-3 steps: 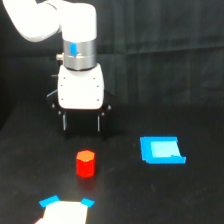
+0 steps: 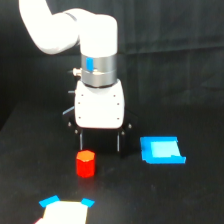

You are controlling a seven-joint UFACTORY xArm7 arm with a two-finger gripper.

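Note:
A red block with a lighter orange, six-sided top stands upright on the black table, left of the middle. Above and slightly right of it in the picture, my gripper points down, its two thin dark fingers wide apart. Between the fingers I see only dark background. The left fingertip appears close above the block's top; whether they touch is hard to tell. A blue-bordered square with a pale blue centre lies flat on the right.
A white sheet with blue tape at its corners and a little red at its left edge lies at the bottom left. Dark cloth hangs behind. The table between block and blue square looks bare.
My gripper has moved right and lower in the picture, closer to the red block. Its fingers remain apart. The block, blue square and white sheet have stayed in place.

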